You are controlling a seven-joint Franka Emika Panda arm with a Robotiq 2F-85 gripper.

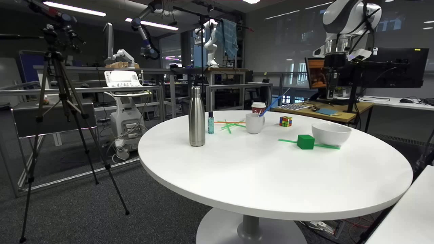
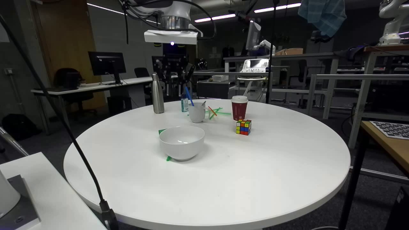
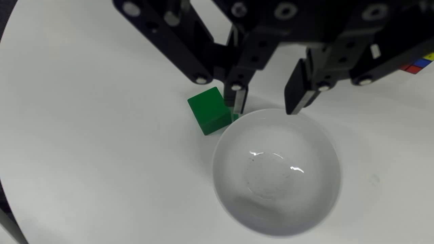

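My gripper hangs high over the table, its dark fingers apart and only white tabletop visible between them. In the wrist view a white bowl lies just below the fingertips, looking empty. A green cube sits beside the bowl, near the left finger. A green strip runs along the table at the cube and on toward the bowl. In exterior view 2 the bowl hides most of the cube.
A Rubik's cube, red lidded cup, white mug with blue sticks, small teal bottle and steel bottle stand farther off. Green and orange strips lie near the mug. The table's front is clear.
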